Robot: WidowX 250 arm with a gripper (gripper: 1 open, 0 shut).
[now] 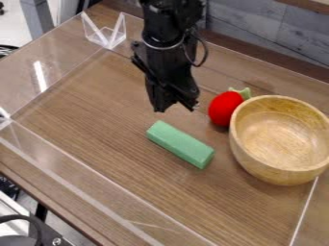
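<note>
My black gripper (pixel 157 102) hangs over the middle of the wooden table, its fingers pointing down, shut with nothing visible between them. Below and slightly right of it lies a green block (pixel 180 143), apart from the fingers. A red round object with a green top, like a tomato (pixel 224 110), sits to the right of the gripper, against the left side of a tan bowl (pixel 280 165).
A clear plastic object (pixel 106 31) stands at the back left, near the table's edge. The left and front parts of the table (pixel 90 144) are otherwise bare. A grey wooden wall (pixel 270 48) runs along the back right.
</note>
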